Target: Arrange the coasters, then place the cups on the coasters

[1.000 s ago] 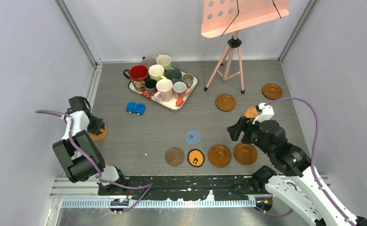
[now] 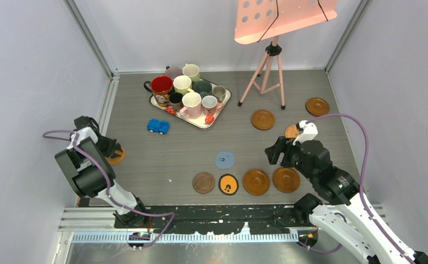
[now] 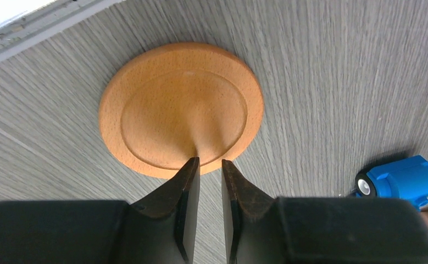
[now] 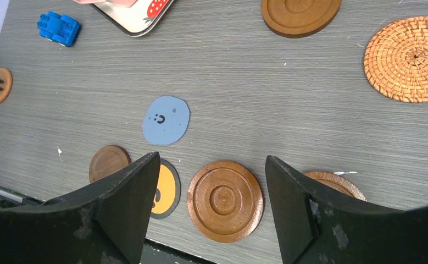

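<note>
Several cups stand together on a tray [image 2: 203, 125] at the back, among them a red mug [image 2: 162, 83] and a pink cup [image 2: 192, 103]. Over the light-brown coaster [image 3: 184, 113] at the far left, my left gripper points down. Its fingertips are close together with a narrow gap, and only coaster rim and table show through it; no cup is seen there. The right gripper is open and empty above the front right of the table, over a brown ringed coaster [image 4: 225, 201].
A blue toy car [image 2: 158, 126] sits between tray and left coaster. Blue [image 2: 224, 160] and yellow-black [image 2: 228, 185] coasters lie front centre. A pink tripod [image 2: 269, 74] stands at the back. The table's middle is clear.
Since a second ago the left arm has shifted slightly leftward and its gripper a little, still at the light-brown coaster. The right arm has barely moved; the cups stay put.
</note>
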